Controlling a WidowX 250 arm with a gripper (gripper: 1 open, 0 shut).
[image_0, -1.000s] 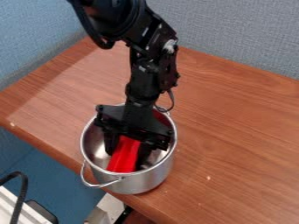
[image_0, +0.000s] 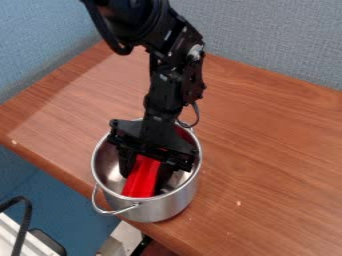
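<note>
A steel pot (image_0: 160, 208) with a wire handle stands near the table's front left edge. Inside it lies a red object (image_0: 142, 178). My black gripper (image_0: 146, 162) reaches down from the top into the pot, its fingers around the red object, shut on it. The fingertips are partly hidden by the pot and the gripper's own body.
The wooden table (image_0: 267, 150) is bare to the right and at the back left. Blue-grey walls border it behind and to the left. A white object with a black cable sits below the table edge at the lower left.
</note>
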